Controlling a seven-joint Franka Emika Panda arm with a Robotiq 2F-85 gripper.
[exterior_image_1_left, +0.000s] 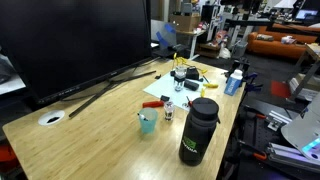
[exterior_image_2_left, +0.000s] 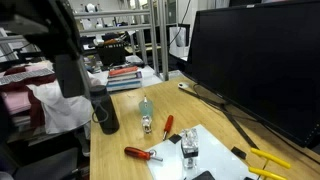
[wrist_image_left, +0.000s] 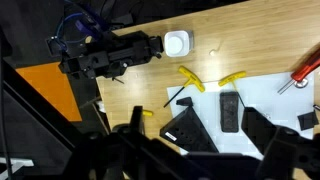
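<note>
In the wrist view my gripper is open above the table, with its dark fingers spread wide and nothing held between them. Below it lies a white sheet bearing a black rectangular piece and a dark triangular piece. Two yellow-handled tools lie near the sheet's edge. A white squarish container stands beyond them. Toward the right is a red-handled tool. A large dark shape fills the left of exterior view 2; which part of the arm it is, I cannot tell.
A tall black canister stands at the table's front, near a teal cup and a small bottle. A large monitor runs along the back. Bare wood spreads out at the left in exterior view 1.
</note>
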